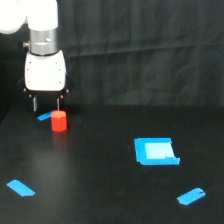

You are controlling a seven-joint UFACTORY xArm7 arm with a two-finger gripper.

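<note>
A red block [59,121] stands on the dark table at the left of the camera view. My gripper [46,104] hangs pointing down, above and slightly left of the block. Its fingers are spread apart, with nothing visible between them. The right finger [59,103] appears just above the block's top in the picture; whether it touches cannot be told. A white square patch [159,151] edged in blue lies on the table to the right.
Flat blue strips lie on the table: a front-left strip [20,188], a front-right strip [191,196], and a back-left strip [44,116] beside the block. A dark curtain [140,60] hangs behind. The middle of the table is bare.
</note>
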